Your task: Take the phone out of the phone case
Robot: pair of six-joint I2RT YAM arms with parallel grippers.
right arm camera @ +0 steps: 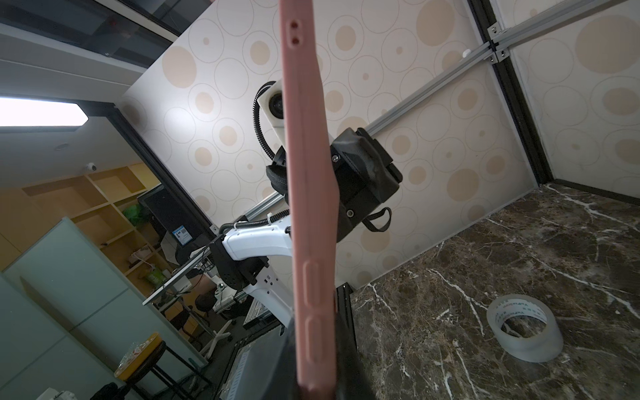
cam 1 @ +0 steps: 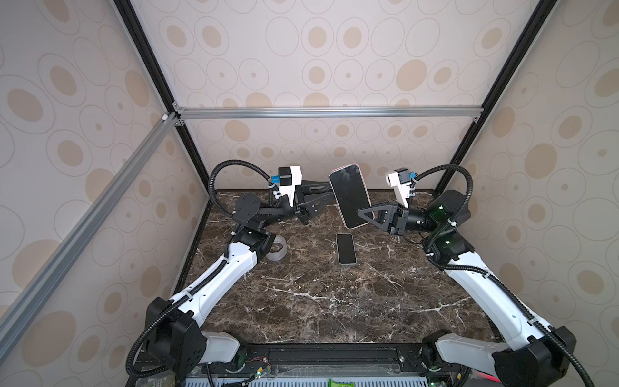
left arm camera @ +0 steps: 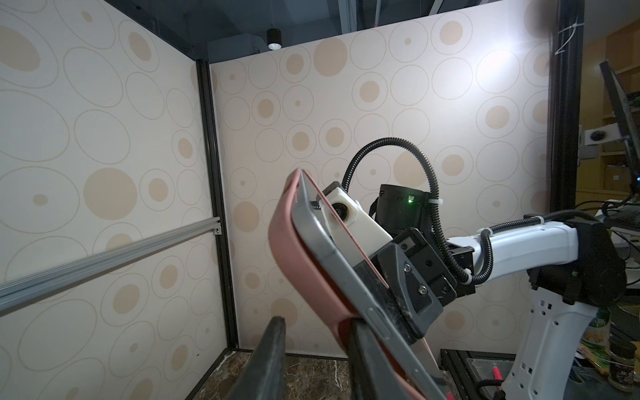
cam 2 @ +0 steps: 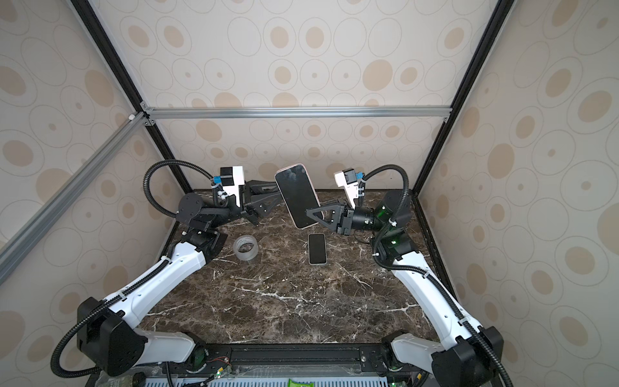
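Observation:
The phone in its pink case hangs tilted in the air between both arms, with my right gripper shut on its lower right edge. In the left wrist view the grey phone shows along the edge of the pink case, apparently lifted partly out. My left gripper is at the phone's left edge, its fingers part open; one finger meets or nearly meets the case. In the right wrist view the case side stands upright over the fingers.
A second phone lies on the marble table below. A tape roll rests to its left. The front of the table is clear.

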